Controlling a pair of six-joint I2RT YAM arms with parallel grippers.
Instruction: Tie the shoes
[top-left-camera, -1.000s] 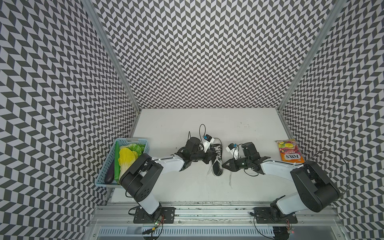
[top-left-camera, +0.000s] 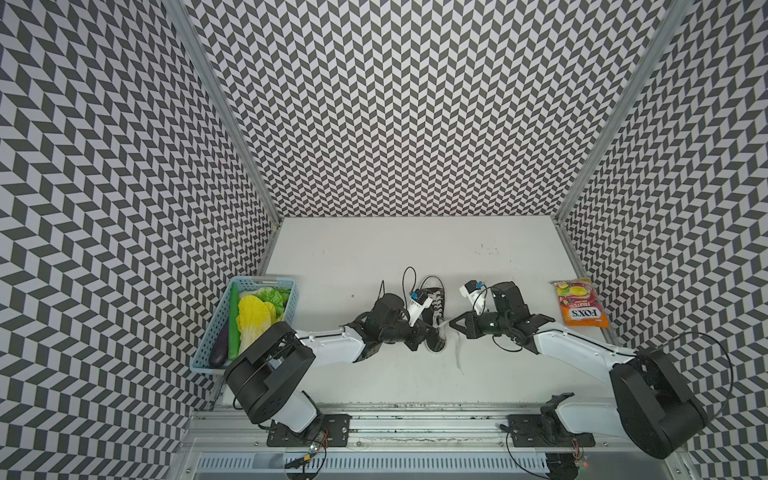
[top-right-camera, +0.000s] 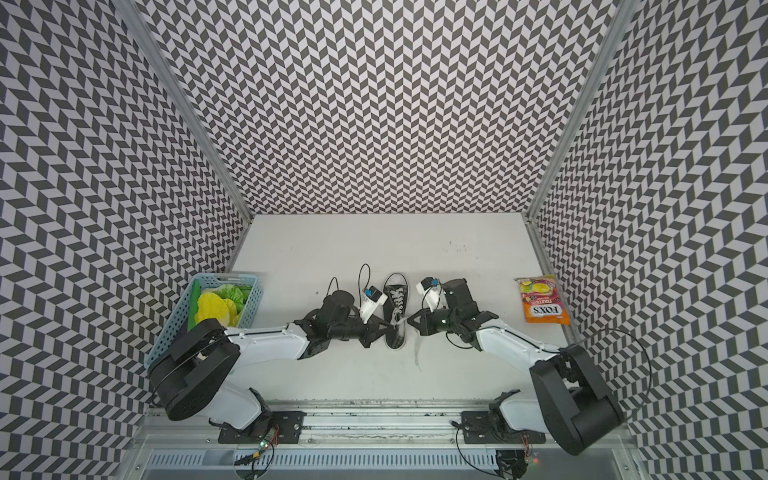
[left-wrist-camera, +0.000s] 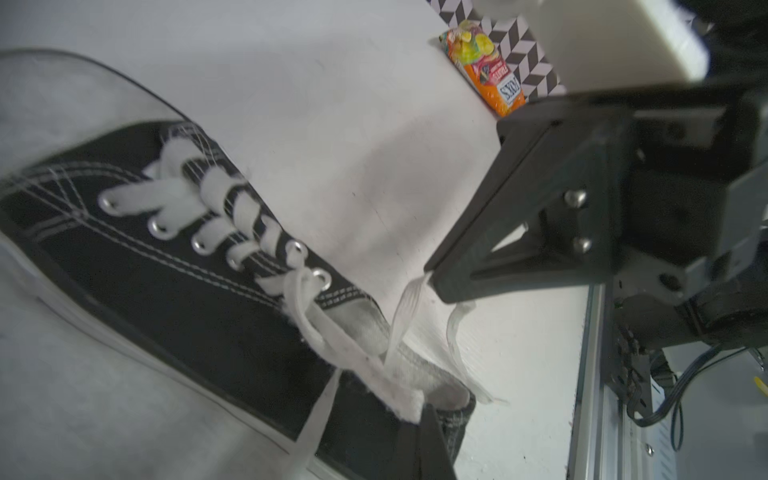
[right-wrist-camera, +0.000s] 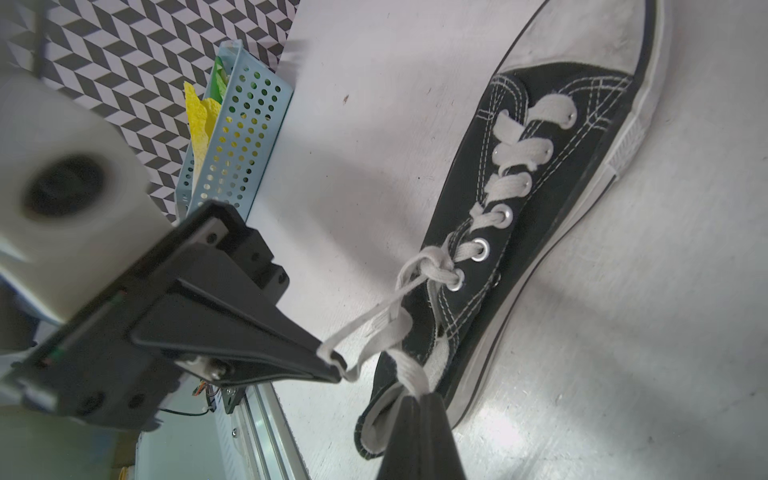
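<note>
A black canvas sneaker (top-left-camera: 434, 304) with white laces lies mid-table between my grippers. Its laces show a loose knot (right-wrist-camera: 433, 264) near the top eyelets, with loops and strands trailing over the opening. My left gripper (top-left-camera: 428, 328) reaches over the shoe's heel end from the left; in the left wrist view its shut fingertips sit at the lace by the opening. My right gripper (top-right-camera: 416, 320) comes from the right; in the right wrist view it is shut on a white lace (right-wrist-camera: 412, 376) pulled toward its fingertips. The left one appears shut on a thin lace strand.
A blue basket (top-left-camera: 204, 348) of toy vegetables stands at the left edge. An orange FOX'S candy bag (top-left-camera: 581, 302) lies at the right edge. The back of the white table (top-left-camera: 408, 240) is clear.
My left gripper has moved toward the front of the table, down along the shoe. My right gripper has shifted slightly right and toward the back, its arm's elbow swinging outward.
</note>
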